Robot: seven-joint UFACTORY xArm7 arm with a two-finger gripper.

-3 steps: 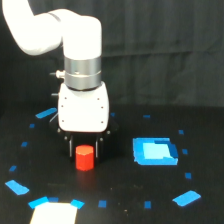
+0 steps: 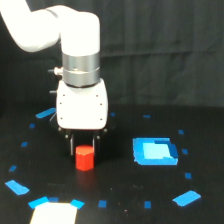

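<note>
A small red block [image 2: 84,158] rests or hangs just below my gripper [image 2: 84,145], left of the middle of the dark surface. The dark fingers come down on either side of the block's upper part. Whether they press on it or stand clear of its sides is too small to tell. It is also unclear whether the block touches the surface.
To the right lies a blue square frame with a pale centre [image 2: 157,151]. Blue tape pieces [image 2: 186,198] and small blue marks are scattered over the dark surface. A pale square [image 2: 54,213] sits at the front left edge.
The arm and gripper have shifted very slightly to the left in the view. The red block looks nearly the same in place.
</note>
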